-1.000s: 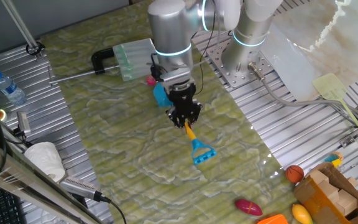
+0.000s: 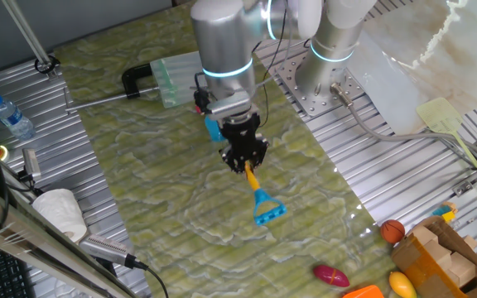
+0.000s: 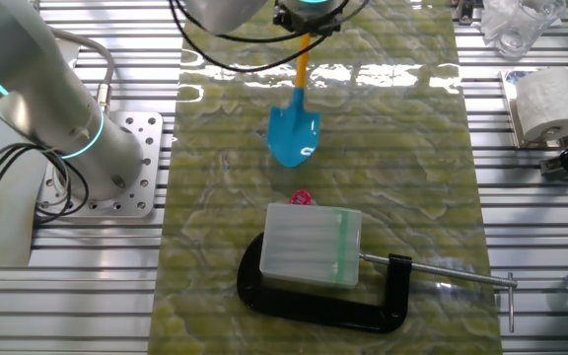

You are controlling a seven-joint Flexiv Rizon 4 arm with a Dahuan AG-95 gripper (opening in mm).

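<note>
A toy shovel with a blue D-shaped handle (image 2: pixel 269 213), a yellow shaft and a blue blade (image 3: pixel 294 133) is in the grip of my black gripper (image 2: pixel 246 167). The fingers are around the yellow shaft, and the shovel moves with them, so they read as shut on it, though the pads are hard to make out. In the second exterior view the blade points toward a small pink object (image 3: pixel 301 197). Whether the shovel touches the mat cannot be told.
A translucent box (image 3: pixel 302 247) lies by a black clamp (image 3: pixel 338 312) with a long screw. A maroon ball (image 2: pixel 330 275), an orange ball (image 2: pixel 392 231) and a carton of blocks (image 2: pixel 427 258) sit front right. The green marbled mat (image 2: pixel 172 207) is mostly bare.
In exterior view 1 the gripper and shovel have shifted slightly down and left. The handle now sits a little lower and left, and the pink object has become mostly hidden behind the robot's wrist.
</note>
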